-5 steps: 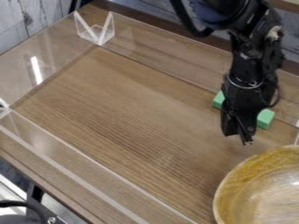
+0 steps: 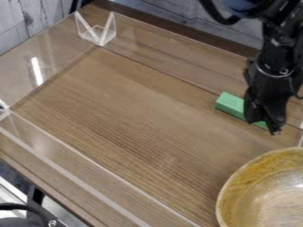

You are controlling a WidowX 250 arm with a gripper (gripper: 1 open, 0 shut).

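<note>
My black gripper (image 2: pixel 267 124) reaches down from the top right to the right side of the table. Its fingertips are low beside a green block (image 2: pixel 235 104), over the block's right part, which it partly hides. The fingers look narrow; whether anything is between them is hard to see.
A large tan round bowl (image 2: pixel 254 199) fills the lower right corner. A clear plastic holder (image 2: pixel 97 31) stands at the back left. The middle and left of the wooden table (image 2: pixel 119 115) are clear.
The gripper has moved slightly to the right and turned across the green block. More of the block's left part now shows, and less of its right part.
</note>
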